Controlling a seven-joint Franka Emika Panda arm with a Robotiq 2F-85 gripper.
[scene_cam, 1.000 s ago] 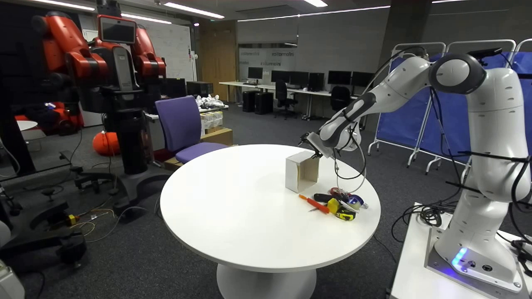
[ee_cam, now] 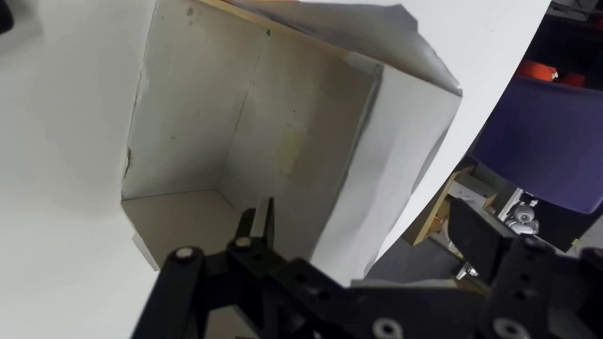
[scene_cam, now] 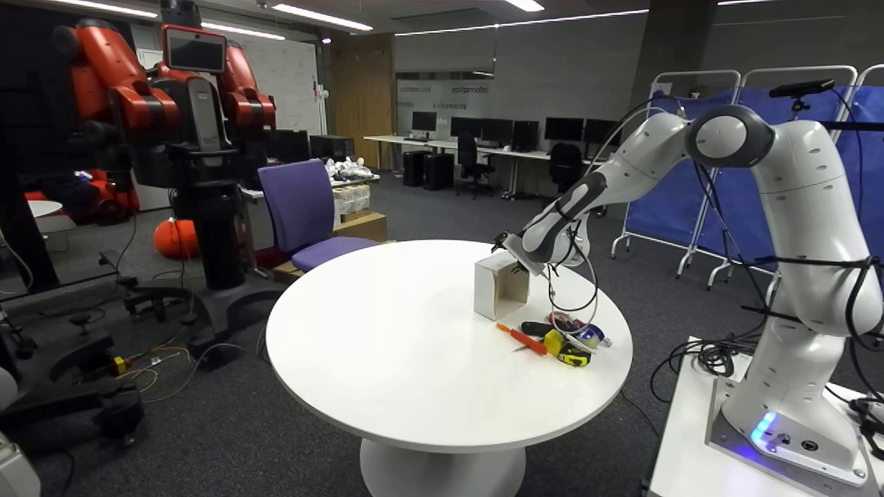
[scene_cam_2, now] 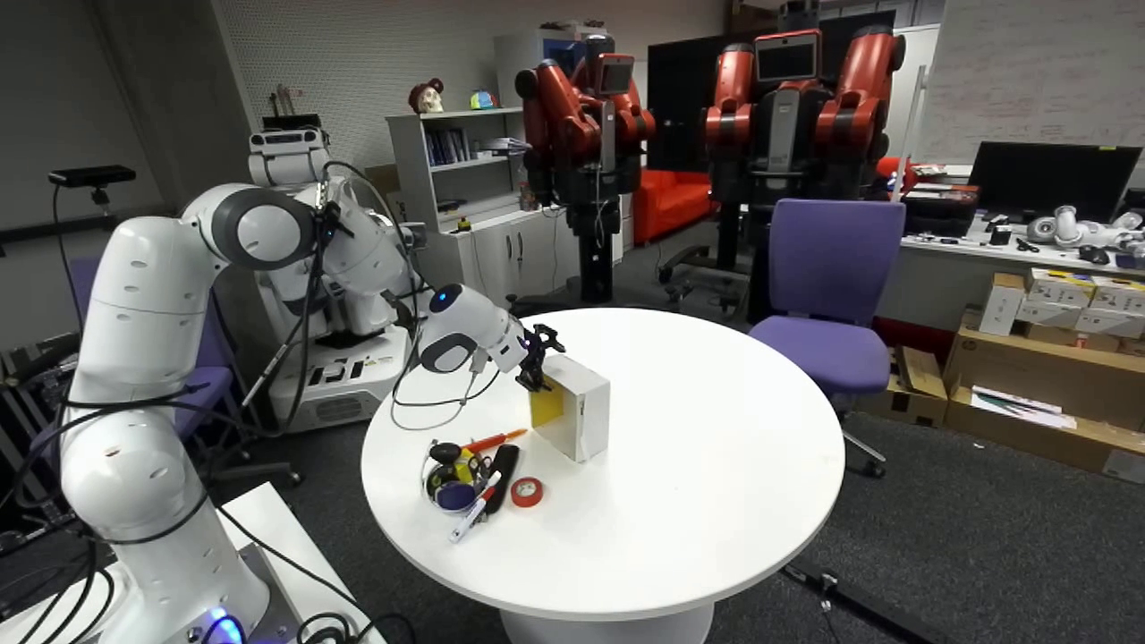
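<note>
A white cardboard box stands on the round white table with an open side; exterior view 2 shows its outer face and a yellowish inside. My gripper is at the box's upper edge, its fingers spread. In the wrist view one finger reaches in front of the box's hollow, while the other finger lies beyond the white outer panel. That panel runs between the two fingers of the gripper without being clamped. Whether either finger touches the cardboard I cannot tell.
Beside the box lie an orange-red screwdriver, a yellow tape measure, a red tape roll, a black item and other small tools. Most of the white table is bare. A purple chair stands past its edge.
My arm has come down and a little toward the box, bringing the gripper from above its top to its upper edge. The box and tools have not moved.
</note>
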